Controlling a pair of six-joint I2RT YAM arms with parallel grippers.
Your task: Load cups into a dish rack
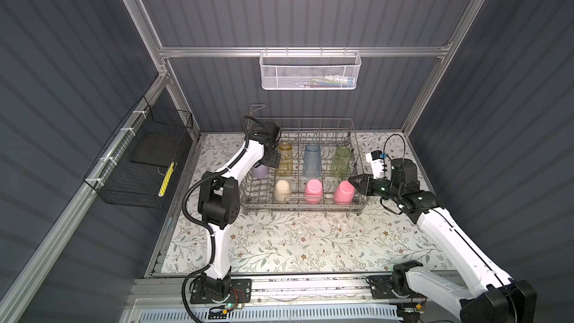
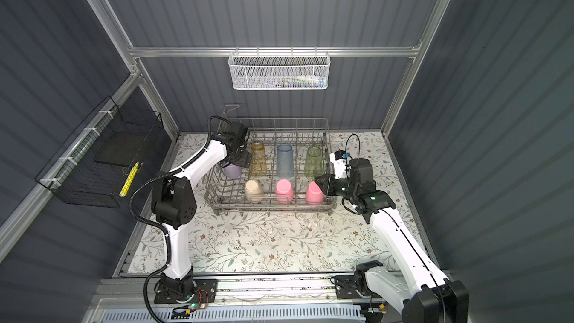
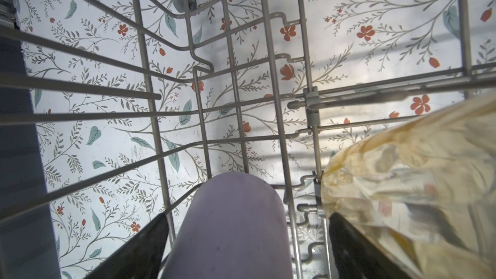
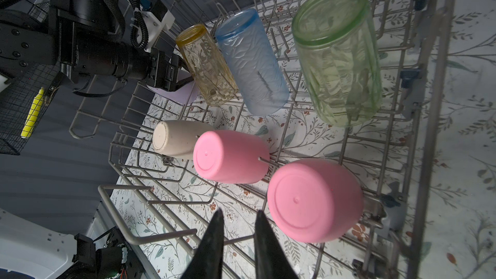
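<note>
The wire dish rack (image 1: 299,208) holds an amber glass (image 1: 285,158), a blue glass (image 1: 312,161), a green glass (image 1: 341,161), a cream cup (image 1: 282,190), pink cups (image 1: 313,190) and a lilac cup (image 3: 227,227). My left gripper is over the lilac cup in the back-left part, fingers apart on either side of it; contact cannot be told. My right gripper is at the rack's right, beside the rightmost pink cup (image 4: 310,201), fingers part open with nothing between them.
A white mesh basket (image 1: 309,71) hangs on the back wall, and a black wire basket (image 1: 149,155) with a yellow item on the left. The table (image 1: 287,242) is bare in front of the rack.
</note>
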